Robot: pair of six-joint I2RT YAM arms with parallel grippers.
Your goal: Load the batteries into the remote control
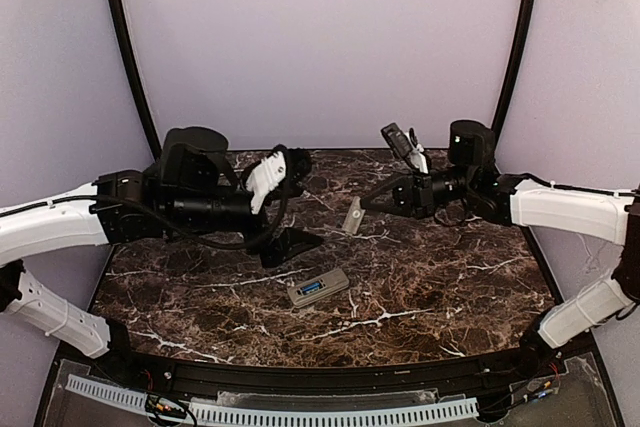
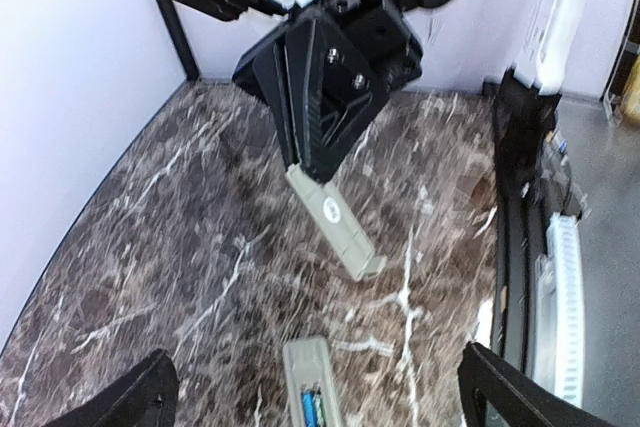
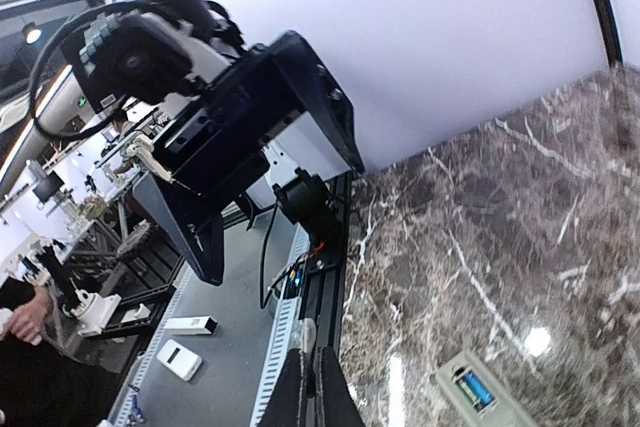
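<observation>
A grey remote (image 1: 333,282) lies on the table with a blue battery (image 1: 311,286) in its open compartment; it also shows in the left wrist view (image 2: 307,352) and right wrist view (image 3: 500,409). My right gripper (image 1: 365,205) is raised right of it, shut on a light grey battery cover (image 1: 354,217), seen hanging from the fingertips in the left wrist view (image 2: 340,232). My left gripper (image 1: 292,247) is open above and left of the remote, with nothing between its fingers.
The marble table (image 1: 440,307) is otherwise clear around the remote. Side walls and a back wall enclose it, with a dark frame rail (image 1: 340,377) along the front edge.
</observation>
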